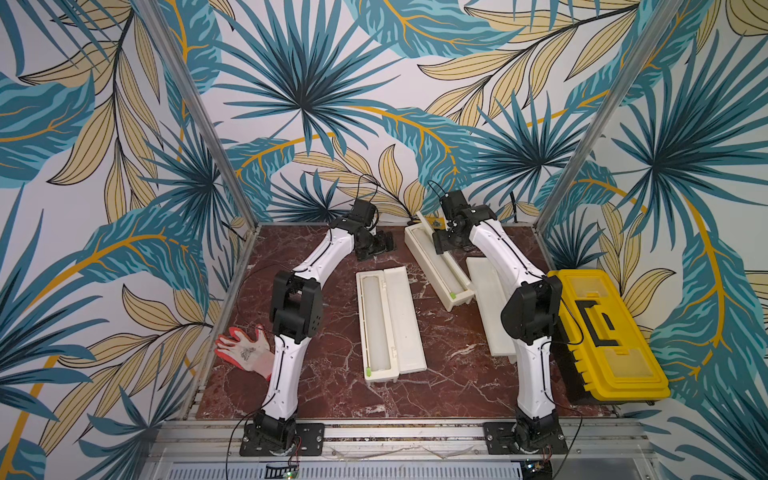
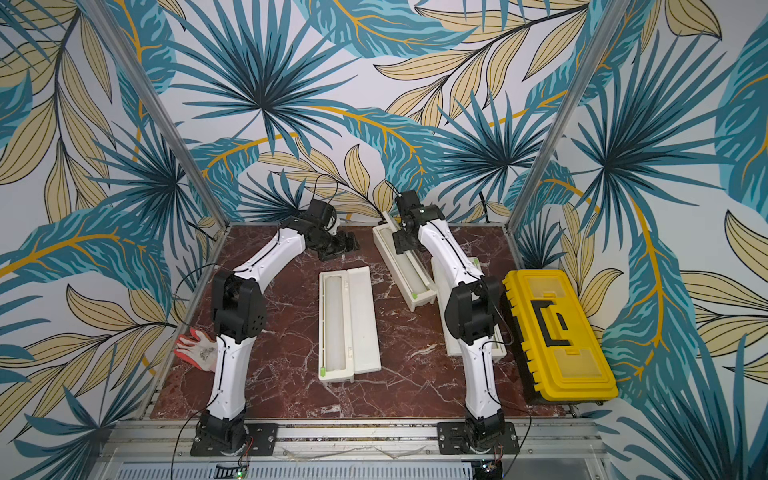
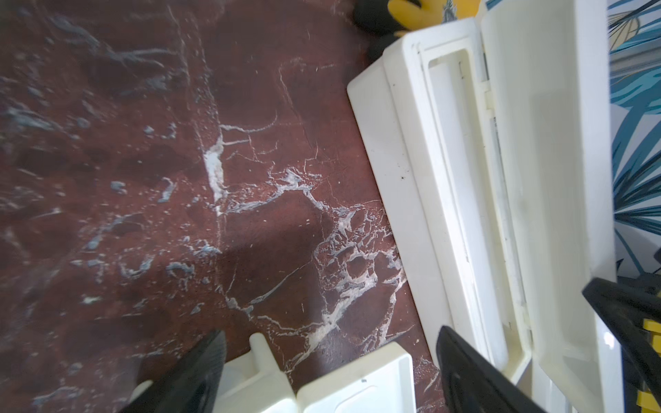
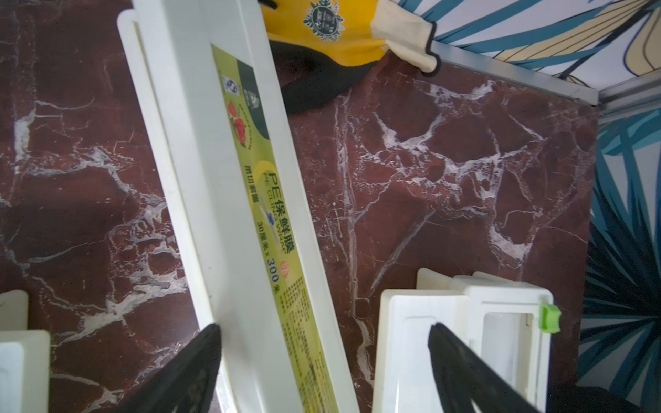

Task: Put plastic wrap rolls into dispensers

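Note:
Three white dispensers lie on the marble table: a left one (image 1: 376,320) with lid open flat, a middle one (image 3: 482,206) with lid raised and a pale interior, and a right one (image 1: 488,304) beside the toolbox. My left gripper hangs open above the table at the back left, beside the middle dispenser. My right gripper is open over a dispenser lid (image 4: 234,206) with a yellow-green cling wrap label, at the middle dispenser's far end in the top views. I cannot tell whether it touches the lid.
A yellow toolbox (image 1: 616,336) fills the right edge. A red-and-white glove (image 1: 244,352) lies at the left. A yellow item (image 4: 323,20) sits at the back. Bare table shows at the back left.

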